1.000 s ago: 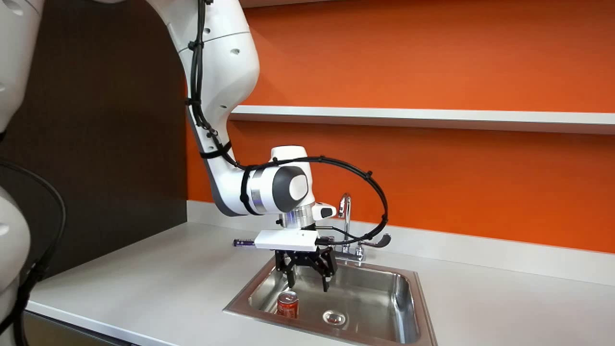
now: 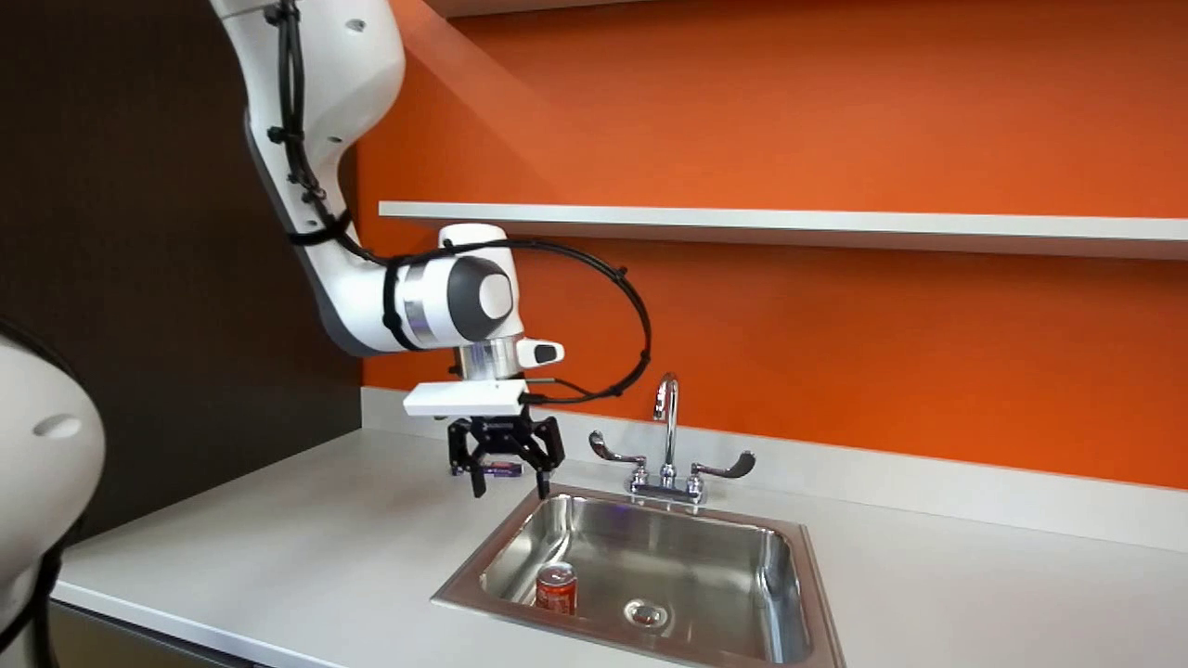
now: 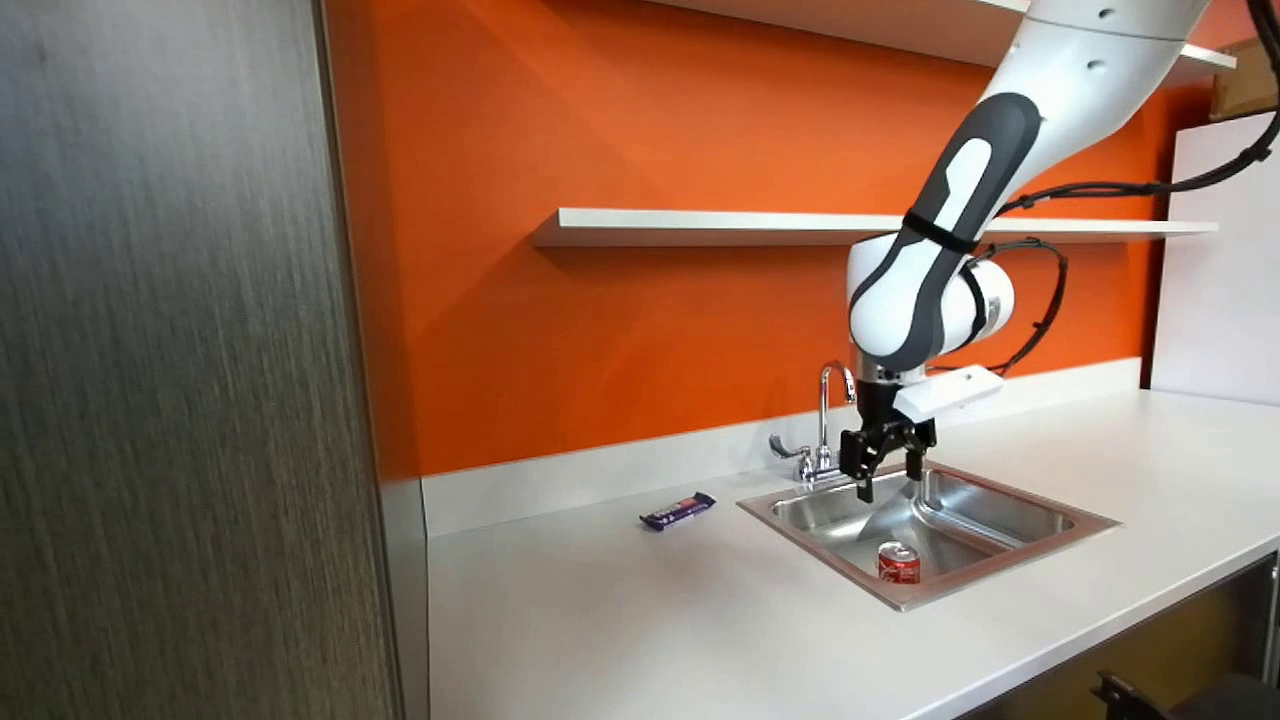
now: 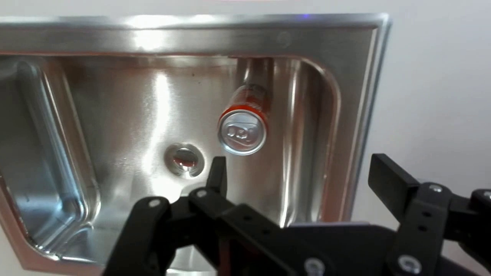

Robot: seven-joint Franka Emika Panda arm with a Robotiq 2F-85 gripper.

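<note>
A red soda can (image 2: 557, 590) stands upright on the floor of the steel sink (image 2: 468, 579). In the wrist view its silver lid and red side (image 4: 248, 103) show beside the drain. My gripper (image 2: 511, 490) hangs above the counter near the sink's back left corner, clear of the can. Its black fingers (image 4: 219, 174) are spread wide with only sink and counter visible between them, so it is open and empty. A purple-wrapped bar (image 3: 678, 511) lies on the counter left of the sink; in exterior view 1 the gripper partly covers it.
Behind the sink rise a faucet (image 2: 668, 434) and its lever handles. A white shelf (image 2: 835, 219) runs along the orange wall above. The counter (image 2: 278, 534) left of the sink is mostly free, bounded by a dark panel (image 2: 200, 223).
In exterior view 1 my arm has moved up and to the left, taking the gripper from over the sink to its back left corner. The can and the bar have stayed put.
</note>
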